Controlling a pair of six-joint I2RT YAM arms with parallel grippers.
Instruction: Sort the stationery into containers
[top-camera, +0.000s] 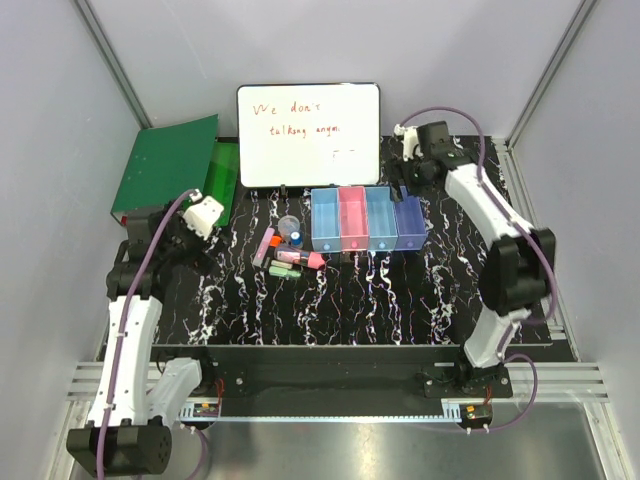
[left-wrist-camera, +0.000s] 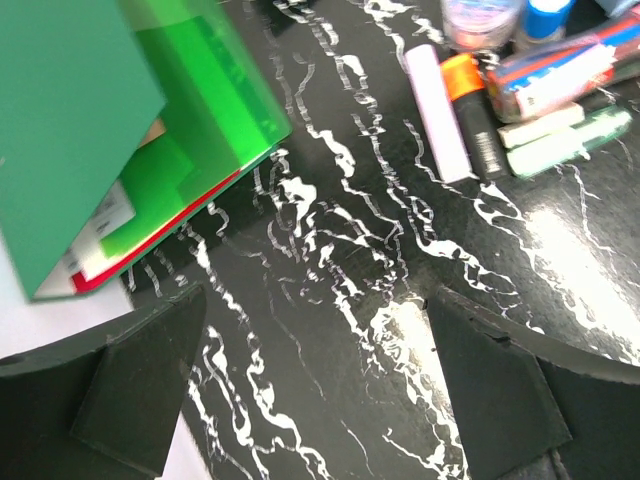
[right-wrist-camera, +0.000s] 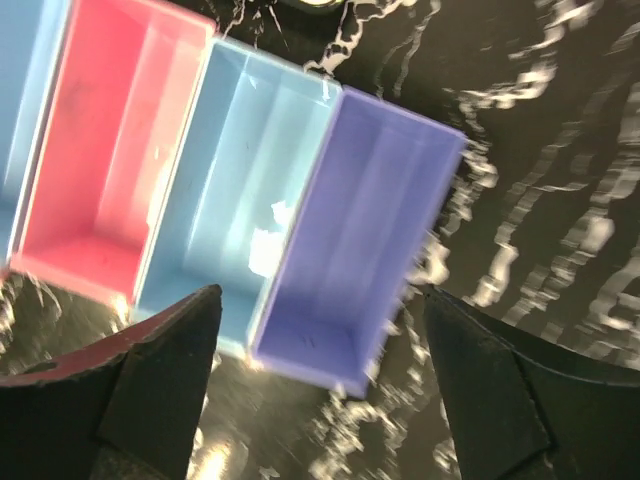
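Four-part bins stand side by side: a blue bin (top-camera: 325, 215), a pink bin (top-camera: 352, 215), a light blue bin (right-wrist-camera: 240, 150) and a purple bin (right-wrist-camera: 365, 220). Those seen in the right wrist view look empty. My right gripper is part open above the purple bin, nothing between its fingers. On the table lie a pink stick (left-wrist-camera: 439, 112), an orange-capped marker (left-wrist-camera: 475, 115), a pencil pouch (left-wrist-camera: 560, 80) and green markers (left-wrist-camera: 570, 142). Left of them hovers my left gripper, open and empty.
A whiteboard (top-camera: 309, 130) with red writing stands at the back. The green folder box (top-camera: 170, 160) leans at the back left. A clear round jar (top-camera: 289, 226) sits beside the markers. The front of the table is bare.
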